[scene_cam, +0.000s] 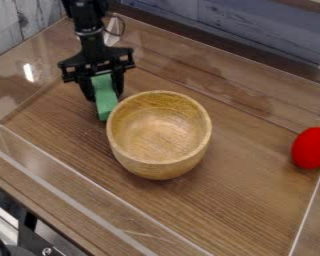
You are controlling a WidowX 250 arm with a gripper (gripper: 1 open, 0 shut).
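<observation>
The black gripper (104, 72) reaches down from the top of the camera view, its fingers around or just over the upper end of a green oblong object (105, 100). That object lies on the wooden table just left of a large tan bowl (157, 134). Whether the fingers touch or grip the green object is hard to tell.
A red round object (311, 148) sits at the right edge of the table. The middle right and front of the table are clear. Pale items lie at the lower-left corner, beyond the table's edge.
</observation>
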